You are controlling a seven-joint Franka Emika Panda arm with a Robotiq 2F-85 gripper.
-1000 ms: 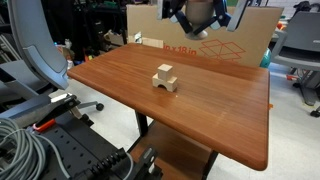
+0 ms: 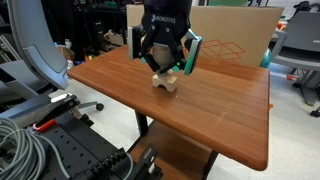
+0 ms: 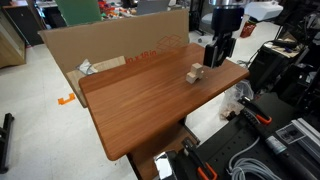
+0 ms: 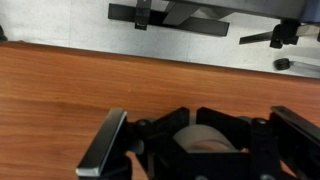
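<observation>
A small stack of pale wooden blocks stands on the brown table (image 2: 225,118): a bridge-shaped lower block (image 2: 164,84) with a smaller block on top. In exterior view 1 my gripper (image 2: 166,62) is low at the stack and partly covers its upper block. It is shut on a pale rounded piece (image 4: 203,138), seen between the dark fingers in the wrist view. In exterior view 2 the gripper (image 3: 213,57) appears just right of the stack's upper block (image 3: 197,68). Whether the held piece touches the stack, I cannot tell.
Behind the table stands a cardboard panel (image 2: 235,35). Bare tabletop stretches away from the stack, and a grey cable bundle (image 2: 20,150) hangs at the near left in exterior view 1.
My gripper has come down and to the left in exterior view 1, from above the back of the table to the stack, carrying the pale piece. The lower block looks unmoved.
</observation>
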